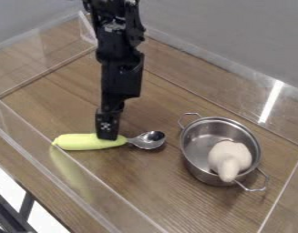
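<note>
The black arm reaches down from the top, its gripper (pixel 107 129) low over a spoon with a yellow-green handle (pixel 78 142) and a steel bowl end (pixel 149 140). The fingertips are at the handle near its neck; whether they are closed on it is unclear. The spoon lies flat on the wooden counter.
A steel pot (pixel 207 134) with two handles stands to the right, holding a pale, mushroom-like object (pixel 231 157). A low clear wall edges the left and front left. The counter behind the spoon is clear.
</note>
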